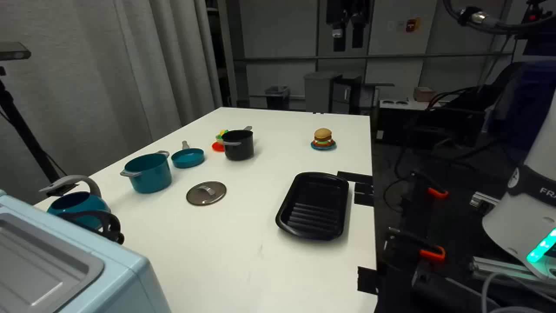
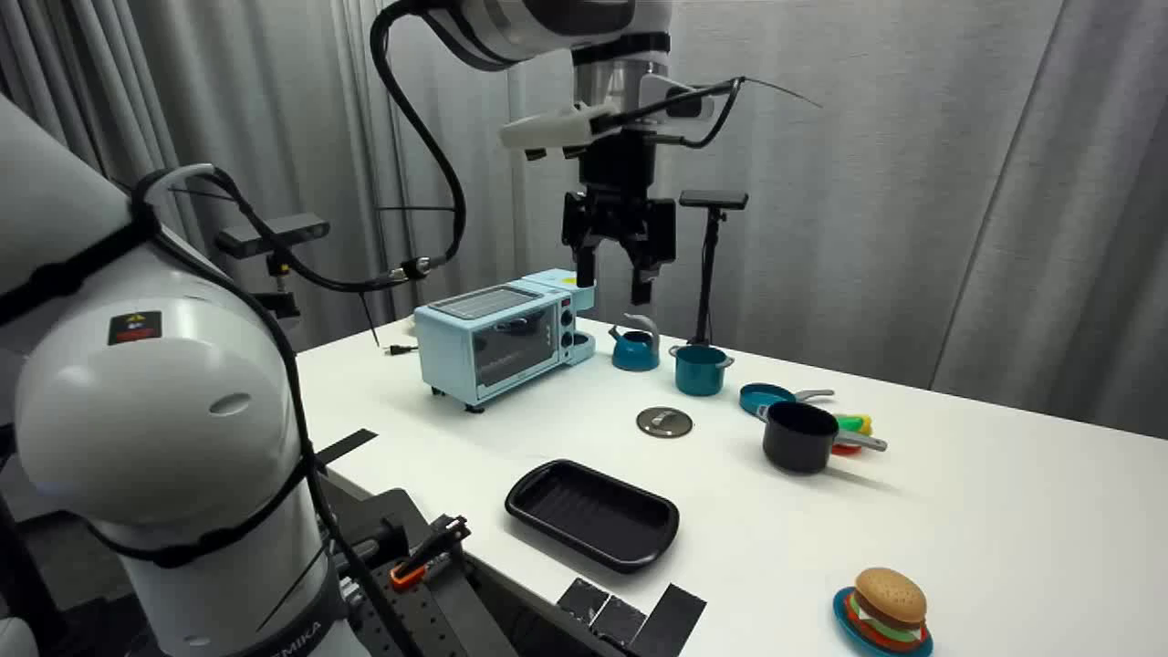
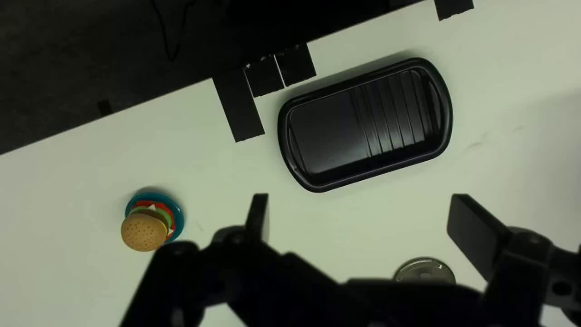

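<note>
High above the table, my gripper [image 2: 615, 294] points down with its fingers wide apart and nothing between them. From the wrist, the gripper shows bare white tabletop between its fingertips. A black ridged tray [image 1: 315, 206] lies near the table edge. On a small teal plate [image 2: 845, 624] rests a toy burger [image 2: 889, 597]. The glass lid [image 1: 206, 193] lies flat, apart from the teal pot [image 1: 148, 172] and the black pot [image 1: 238, 145]. Part of that lid [image 3: 425, 270] is hidden behind the gripper in the wrist view.
A light blue toaster oven [image 2: 498, 334] stands at one end beside a teal kettle [image 2: 635, 349]. Near the black pot sit a teal pan [image 1: 187, 157] and a red plate [image 1: 217, 146] with toy food. Black tape [image 1: 359, 187] marks the table edge. Open tabletop surrounds the burger.
</note>
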